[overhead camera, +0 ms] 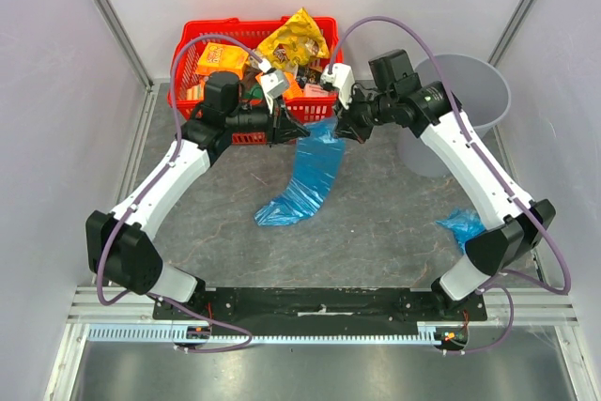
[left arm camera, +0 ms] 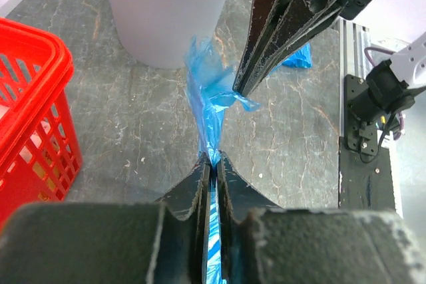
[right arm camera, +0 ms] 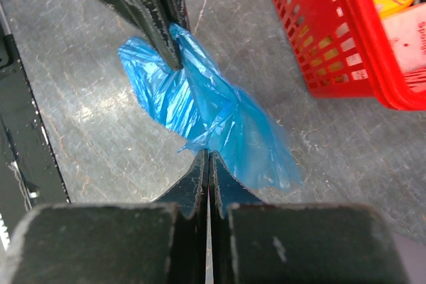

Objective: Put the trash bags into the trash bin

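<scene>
A long blue trash bag (overhead camera: 305, 180) hangs between my grippers, its lower end curving left over the floor. Its film (left arm camera: 210, 114) runs through the left gripper, whose fingers are close together around it, with only a narrow slit between them. The right gripper is shut, and its tips pinch a thin fold at the edge of the bag (right arm camera: 226, 118). A small tail of film sticks out past those tips in the left wrist view. The trash bin (overhead camera: 481, 91), pale and round, stands behind the right arm. A second blue bag (overhead camera: 462, 225) lies at the right.
A red basket (overhead camera: 255, 27) full of packets stands at the back, close to the left gripper. The right forearm partly covers the bin's opening. Grey floor (overhead camera: 385, 223) is clear in the middle and front.
</scene>
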